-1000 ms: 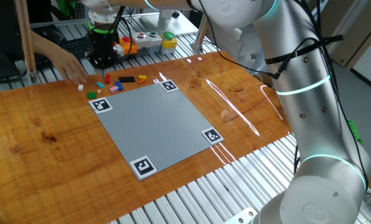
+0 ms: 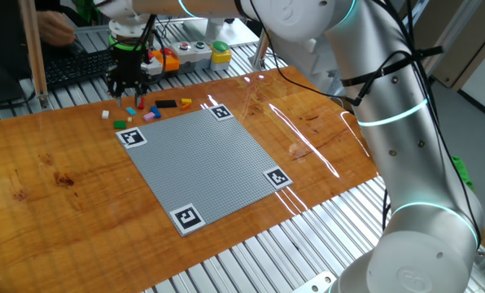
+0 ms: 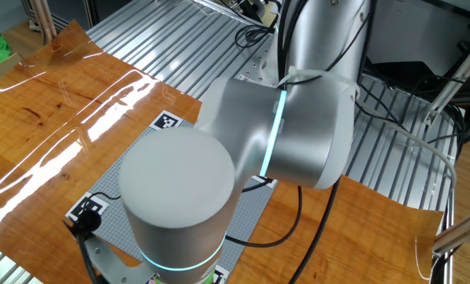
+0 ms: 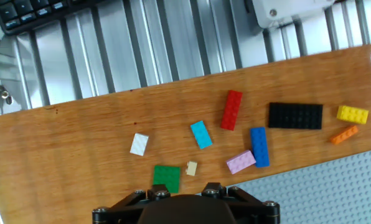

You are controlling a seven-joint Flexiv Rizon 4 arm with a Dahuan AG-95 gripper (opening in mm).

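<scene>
My gripper (image 2: 127, 88) hangs above the bricks at the table's far edge, its fingers spread and nothing seen between them. In the wrist view the gripper shows at the bottom edge. Ahead of it lie a green brick (image 4: 167, 178), a small beige brick (image 4: 192, 168), a white brick (image 4: 139, 144), a cyan brick (image 4: 201, 134), a red brick (image 4: 231, 110), a pink brick (image 4: 241, 162), a blue brick (image 4: 259, 147), a black brick (image 4: 295, 116), a yellow brick (image 4: 352, 114) and an orange brick (image 4: 344, 134). The grey baseplate (image 2: 202, 163) is bare.
A keyboard (image 2: 76, 69) and a person's hand (image 2: 54, 28) are at the back left, beyond the wooden table (image 2: 55, 195). Boxes with buttons (image 2: 195, 55) stand behind the bricks. The wood left of the baseplate is clear. In exterior view 2 the arm (image 3: 180, 181) covers much of the baseplate.
The person's hand has drawn back from near the white brick toward the keyboard. My gripper has shifted slightly left and lower in exterior view 1. The bricks look unmoved.
</scene>
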